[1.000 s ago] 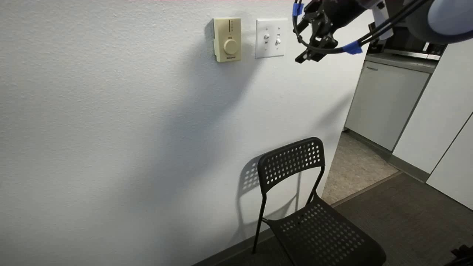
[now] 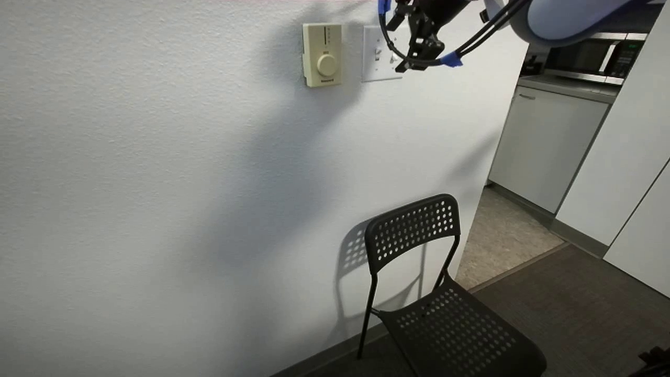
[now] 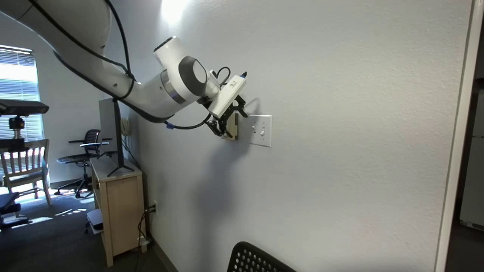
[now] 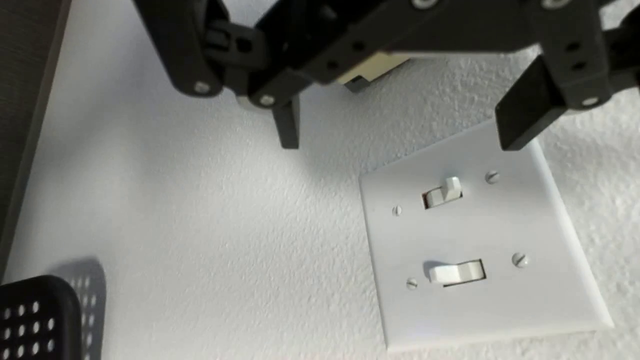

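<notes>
My gripper is open, its two black fingers wide apart with nothing between them in the wrist view. In front of it on the wall is a white double switch plate (image 4: 480, 231). Its upper toggle (image 4: 452, 188) and lower toggle (image 4: 445, 274) point opposite ways. Exterior view 1 has the gripper (image 2: 400, 46) overlapping the right part of the switch plate (image 2: 370, 70). In exterior view 2 the gripper (image 3: 236, 125) covers part of the thermostat (image 3: 232, 127), left of the switch plate (image 3: 261, 131). No contact with the toggles shows.
A beige thermostat (image 2: 323, 55) is mounted just left of the switch plate. Below stands a black perforated chair (image 2: 414, 232) against the wall. Cables (image 2: 483, 37) hang along the arm. Wall space below the plate is bare.
My gripper has moved left in exterior view 1, from right of the switch plate to partly in front of it. The plate, thermostat and chair have stayed put.
</notes>
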